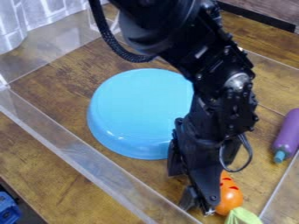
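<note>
The black gripper (198, 197) hangs low over the wooden floor of a clear-walled box, right of a light blue round plastic dish (135, 109). Right at its fingertips lies an orange toy (229, 203), partly hidden by the fingers, with a pale green piece (242, 216) below it. Whether the fingers are closed on the orange toy I cannot tell.
A purple toy (288, 136) lies at the right edge. Clear plastic walls (70, 144) run along the left and front. Bare wood shows at the upper left, and a blue object (6, 208) sits outside at the lower left.
</note>
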